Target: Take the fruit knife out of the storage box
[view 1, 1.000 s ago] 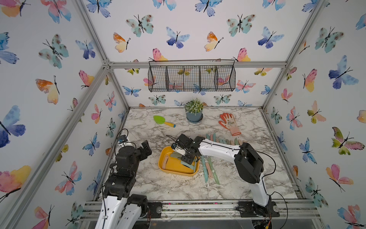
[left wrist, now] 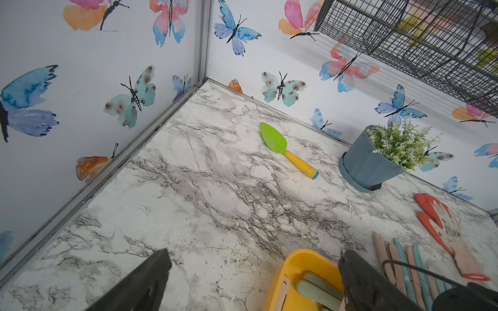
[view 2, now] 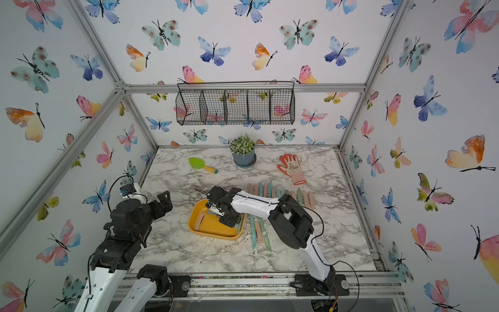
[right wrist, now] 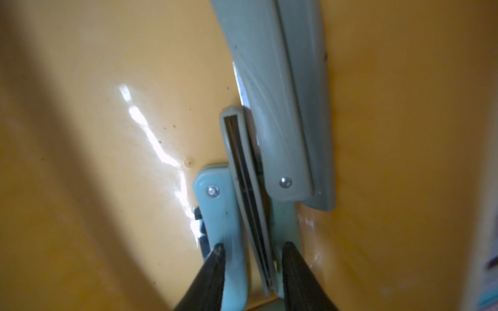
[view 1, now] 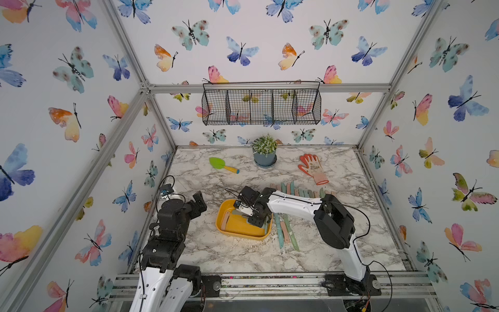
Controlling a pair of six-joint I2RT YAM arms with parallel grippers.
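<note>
A yellow storage box (view 1: 239, 232) holds several folded fruit knives, one pink and others mint or teal. My right gripper is down inside it, its fingertips apart over a teal knife (right wrist: 218, 212) and a narrow knife handle (right wrist: 243, 186); whether either is gripped is not clear. Two greyer handles (right wrist: 275, 129) lie just beyond. My left gripper is raised left of the box, its fingers wide apart with nothing between them.
Rows of loose knives (view 1: 288, 234) lie right of and behind the box. A trowel (view 1: 223, 165), potted plant (view 1: 264, 150) and glove (view 1: 314, 169) are at the back. The left table is clear. A wire basket (view 1: 260, 106) hangs above.
My right arm has moved slightly down into the box over the last second. The left arm has stayed still.
</note>
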